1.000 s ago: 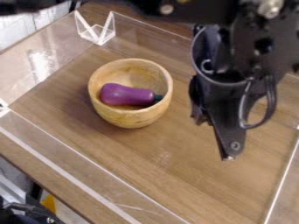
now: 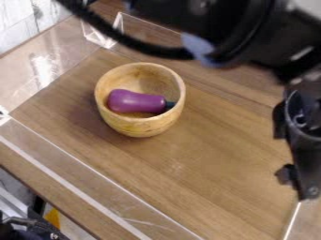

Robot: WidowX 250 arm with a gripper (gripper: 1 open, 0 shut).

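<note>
A wooden bowl (image 2: 141, 124) stands on the wooden surface in the upper left of the camera view, holding a purple eggplant (image 2: 133, 102) that lies on its side. The black gripper (image 2: 296, 178) is at the right edge, to the right of the bowl and apart from it, partly out of frame and blurred; whether it is open or shut and anything between its fingers cannot be made out.
The dark arm spans the top of the view. The wooden surface (image 2: 189, 178) is bare below and right of the bowl. Clear plastic strips and edges run along the left, with dark items at the lower left corner.
The gripper has moved right, partly out of view, uncovering more of the wooden surface. The bowl and eggplant have stayed in place.
</note>
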